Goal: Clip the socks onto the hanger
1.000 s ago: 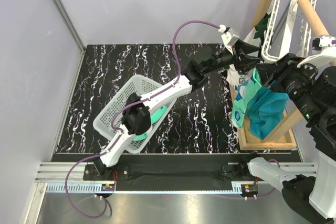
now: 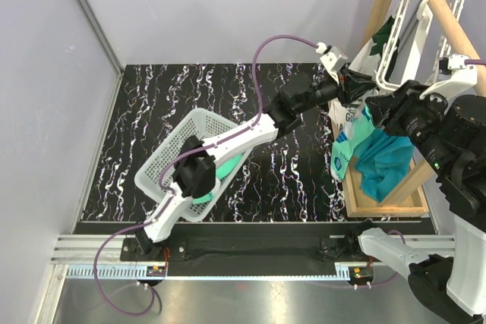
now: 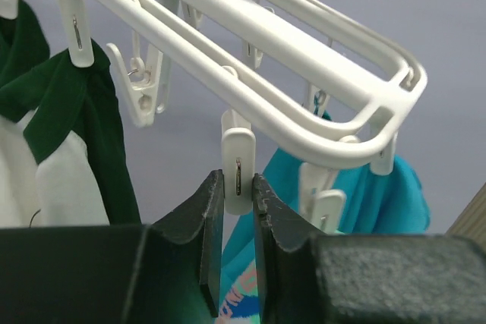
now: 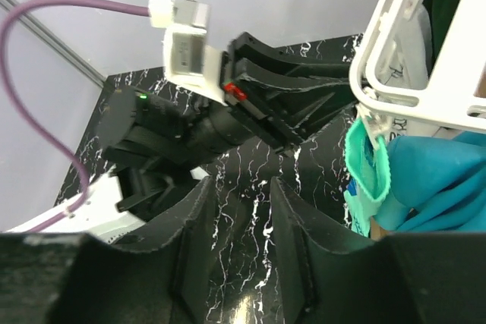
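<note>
The white clip hanger (image 3: 334,73) hangs at the right, with several clips along its bars. My left gripper is shut on one hanging white clip (image 3: 238,161). A mint-green sock with a white and blue pattern (image 4: 366,168) hangs below the hanger's near corner, beside the left fingers; its hold at the clip is partly hidden. My right gripper is part open, with nothing between its fingers, close to the hanger in the top view. A turquoise sock (image 2: 383,161) and a dark green and white sock (image 3: 80,119) also hang from the hanger.
A white basket (image 2: 156,161) with mint-green items inside stands on the black marbled mat (image 2: 292,187). The hanger's wooden stand (image 2: 386,206) rises at the right, its pole (image 2: 444,9) passing beneath the right gripper's wrist. Mat space between basket and stand is clear.
The left gripper has closed and shifted slightly at the hanger. The right fingers have come apart and drawn back a little from the mint-green sock, which has swung slightly left.
</note>
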